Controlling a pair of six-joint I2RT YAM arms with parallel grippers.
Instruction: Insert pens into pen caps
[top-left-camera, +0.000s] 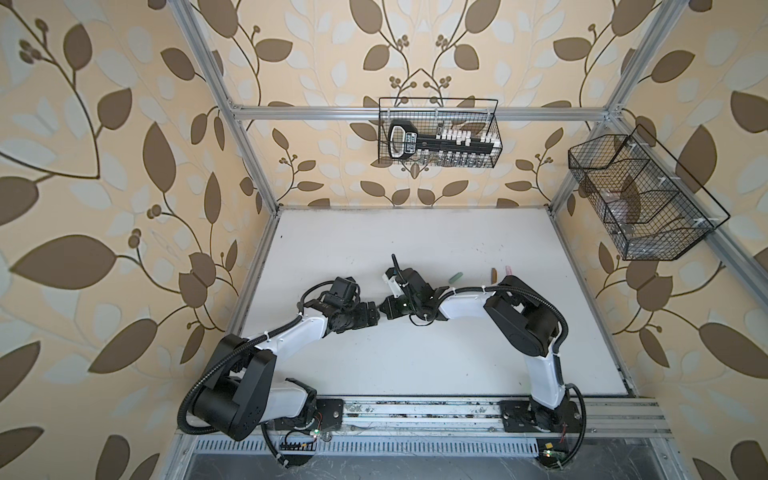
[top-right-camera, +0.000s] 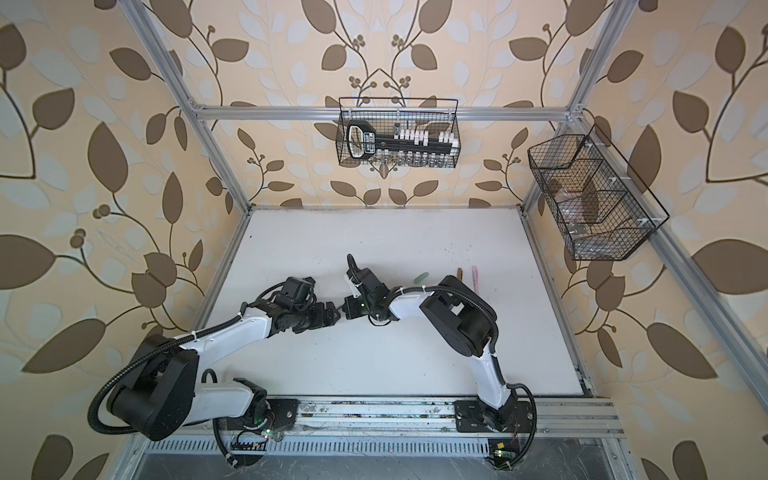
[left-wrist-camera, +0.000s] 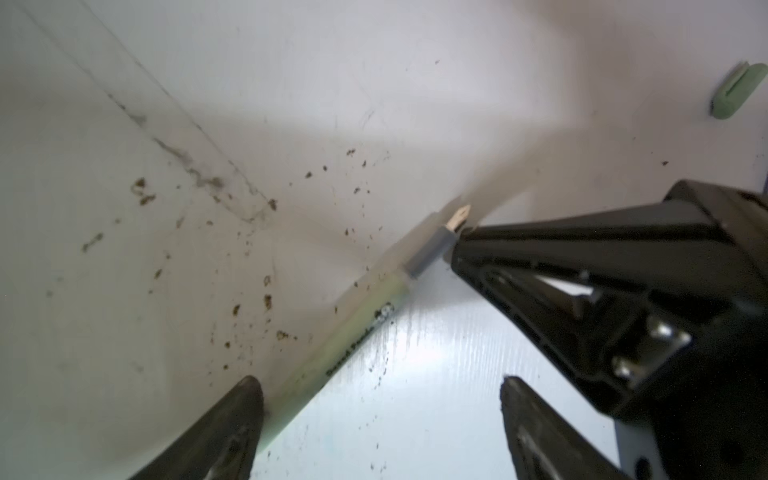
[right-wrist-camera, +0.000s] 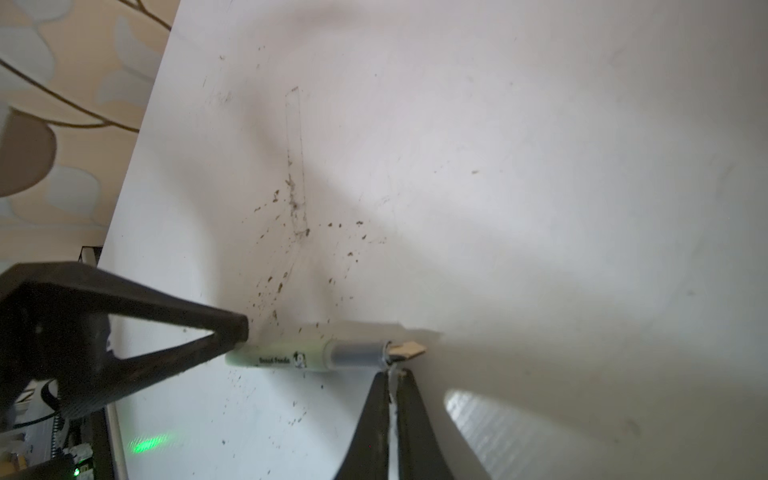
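Observation:
A pale green fountain pen (left-wrist-camera: 344, 344) lies on the white table, its nib bare. My left gripper stands open over the pen's barrel, one finger at each side of the view's lower edge. My right gripper is shut just beside the nib end, with nothing clearly between its fingers. A green cap (left-wrist-camera: 736, 89) lies apart on the table, also seen in the top views as a small green piece (top-left-camera: 456, 277) right of the right gripper.
An orange piece (top-left-camera: 493, 275) and a pink piece (top-left-camera: 508, 270) lie at the right of the table. Wire baskets (top-left-camera: 440, 136) hang on the back and right sides. The back half of the table (top-left-camera: 360, 232) is clear.

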